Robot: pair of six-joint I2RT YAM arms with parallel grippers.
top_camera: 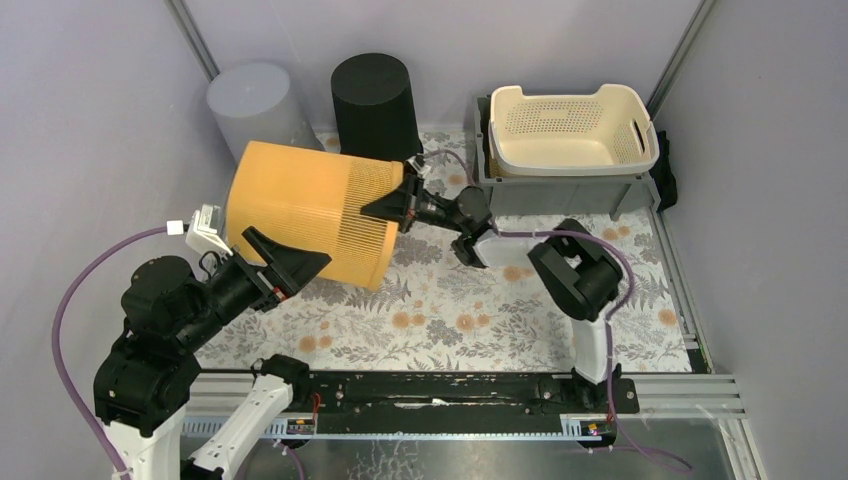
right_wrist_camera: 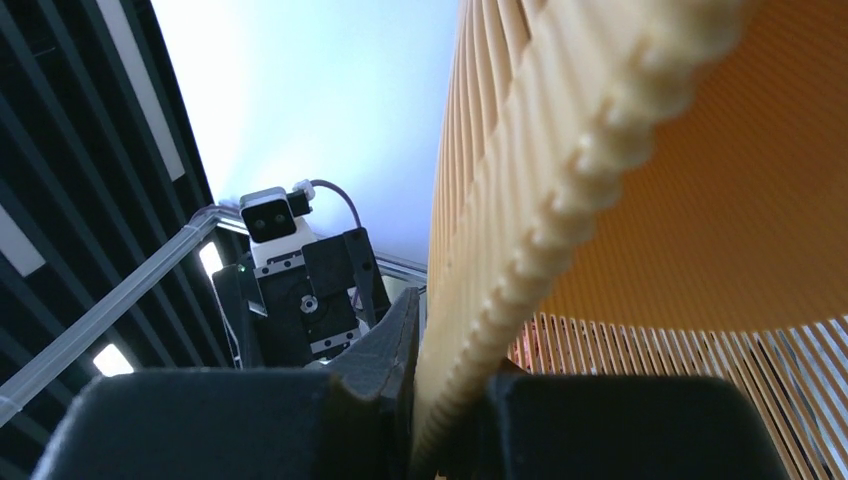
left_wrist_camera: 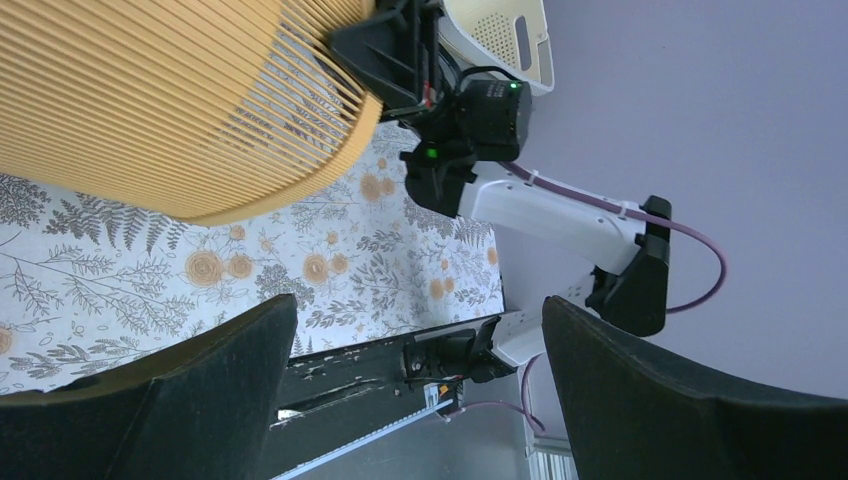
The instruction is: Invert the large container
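A large orange slatted container (top_camera: 300, 200) is held on its side in the air above the floral mat. My right gripper (top_camera: 385, 208) is shut on its rim at the slatted end; in the right wrist view the ribbed rim (right_wrist_camera: 550, 220) runs up from between the fingers. My left gripper (top_camera: 300, 275) stands open in front of the container's near left part. In the left wrist view its two fingers are spread wide, with the container (left_wrist_camera: 150, 100) beyond and above them and nothing between them.
A grey cylinder (top_camera: 255, 110) and a black cylinder (top_camera: 370, 105) stand at the back left. A cream basket (top_camera: 570, 150) sits on a grey crate (top_camera: 560, 195) at the back right. The mat's front and right parts are clear.
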